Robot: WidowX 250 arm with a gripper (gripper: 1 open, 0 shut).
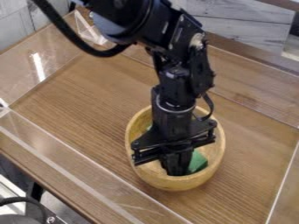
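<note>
A light wooden bowl (176,181) stands on the wooden table, holding a green object (198,161) that is mostly hidden behind the arm. The black gripper (176,162) reaches down from above into the bowl, its tips low inside it beside the green object. The fingertips are dark and overlapping, so whether anything is between them cannot be seen clearly; the fingers look close together.
The wooden table (70,105) is clear to the left and right of the bowl. A pale marbled wall runs along the back. Cables and a dark gap lie beyond the near left edge.
</note>
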